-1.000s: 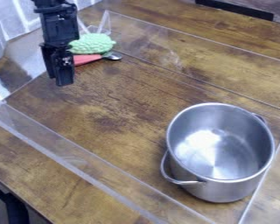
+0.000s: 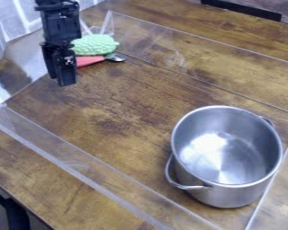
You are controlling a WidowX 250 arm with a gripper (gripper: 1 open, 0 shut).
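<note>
My black gripper (image 2: 60, 72) hangs at the upper left, its fingers pointing down over the wooden surface. Just behind it lie a pale green textured object (image 2: 96, 44), perhaps a brush or sponge, and a red-handled utensil (image 2: 89, 60) with a metal end. Whether the fingers are apart or closed is hard to make out. A steel pot (image 2: 225, 157) stands at the lower right with its handles out to the sides.
Clear plastic strips (image 2: 98, 180) border the wooden work area (image 2: 122, 117), whose middle is free. A dark edge runs along the back at the upper right.
</note>
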